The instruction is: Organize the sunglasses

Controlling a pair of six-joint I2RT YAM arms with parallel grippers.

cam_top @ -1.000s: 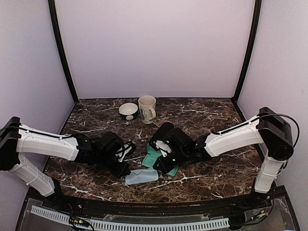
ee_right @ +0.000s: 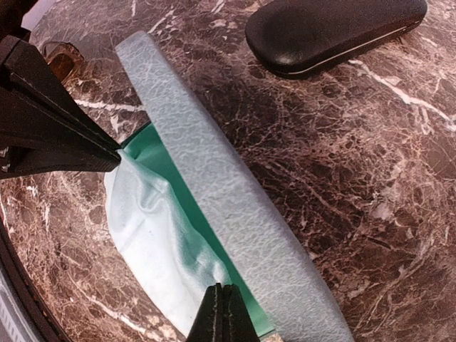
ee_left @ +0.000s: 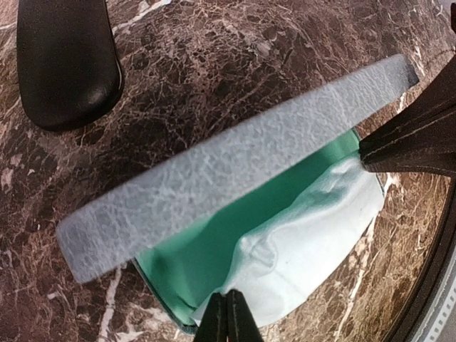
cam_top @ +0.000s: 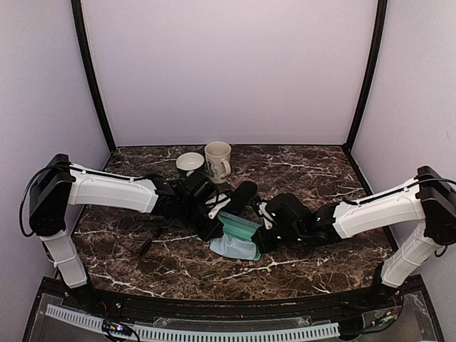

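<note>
Both grippers hold a white cloth [cam_top: 234,246] by opposite ends, stretched between them. My left gripper is shut on one end, and my right gripper is shut on the other. The cloth hangs over the front part of an open glasses case with a teal inside [ee_left: 178,258] and a grey lid [ee_left: 235,164]. Seen in the left wrist view, the lid stands up behind the cloth and covers part of the inside. Part of the brown sunglasses [ee_right: 64,58] shows at the upper left of the right wrist view; the arm hides the rest.
A closed black case [cam_top: 244,192] lies just behind the open one. Farther back stand a white mug [cam_top: 218,161] and a small bowl [cam_top: 190,162]. The marble table [cam_top: 313,167] is clear at the back right and along the front.
Both grippers have carried the cloth right and away from the front edge, from in front of the open case to over it. The mug, bowl and black case have stayed put.
</note>
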